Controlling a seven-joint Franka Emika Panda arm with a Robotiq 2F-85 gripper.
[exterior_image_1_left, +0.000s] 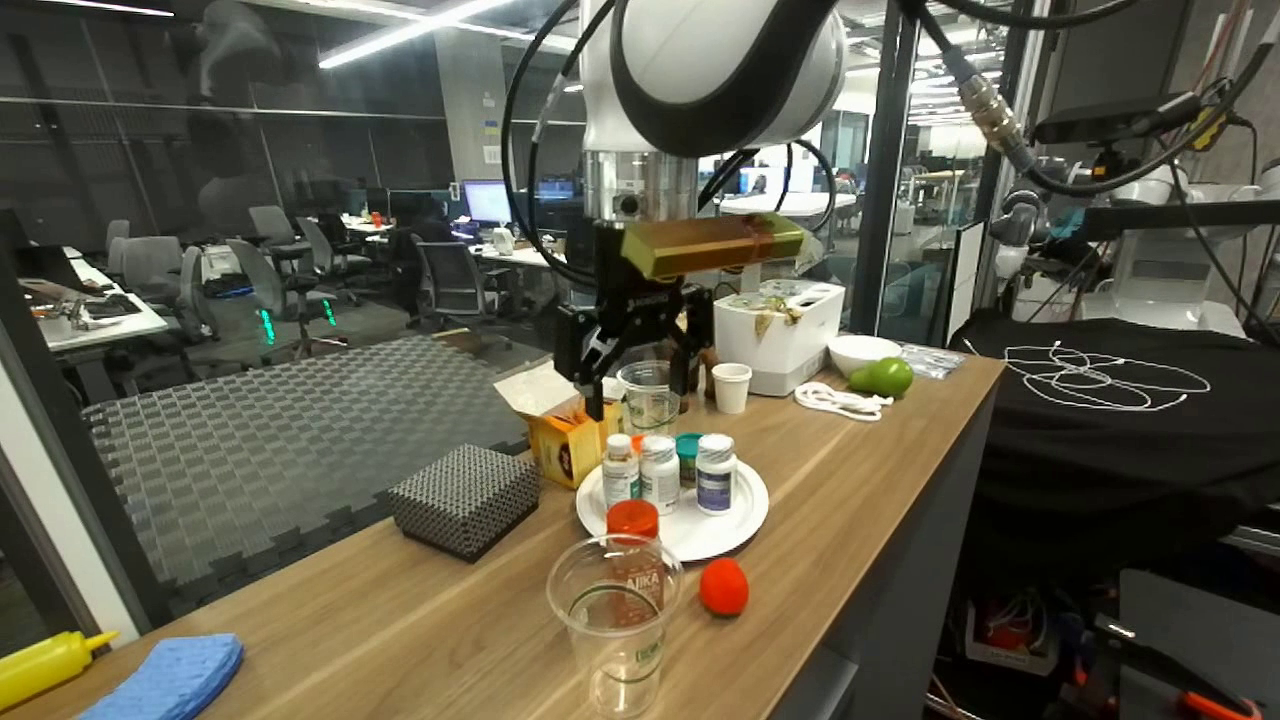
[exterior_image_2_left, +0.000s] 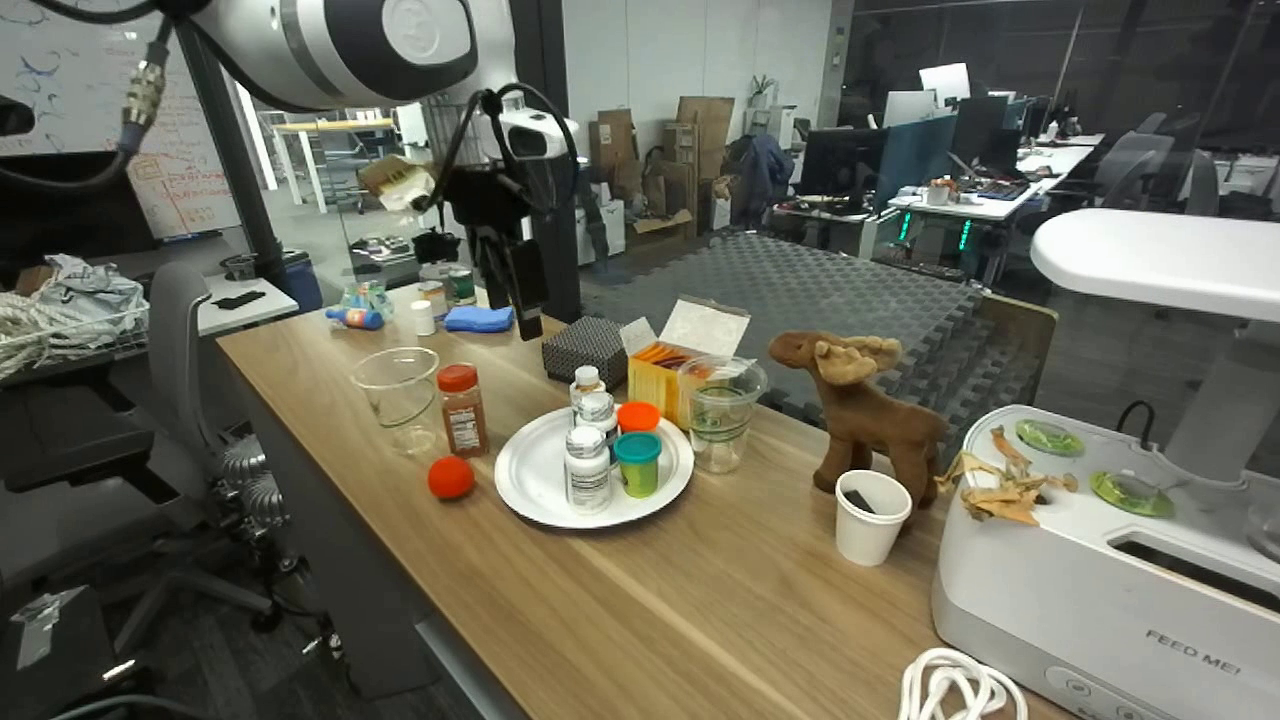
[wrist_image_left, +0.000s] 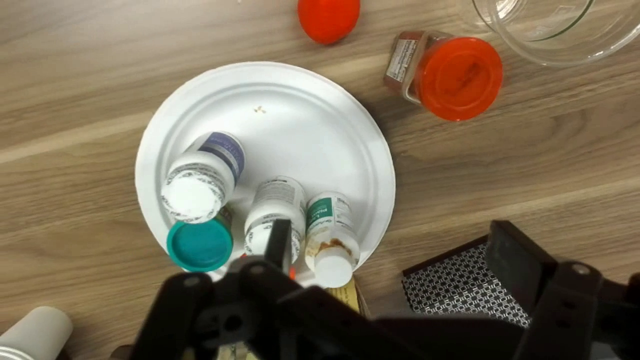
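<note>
My gripper is open and empty, hanging above the table behind the plate. In the wrist view its dark fingers stand wide apart, one over the bottles and one over the patterned box. The white plate carries several items: a purple-labelled bottle, a white bottle, a green-labelled bottle and a teal-lidded jar. An orange lid shows behind them. Beside the plate stand a red-capped spice jar and a red ball.
Clear cups stand at the near end and beside the yellow box. A patterned box, paper cup, brown plush animal and white planter are also around. Bare table lies along the front edge.
</note>
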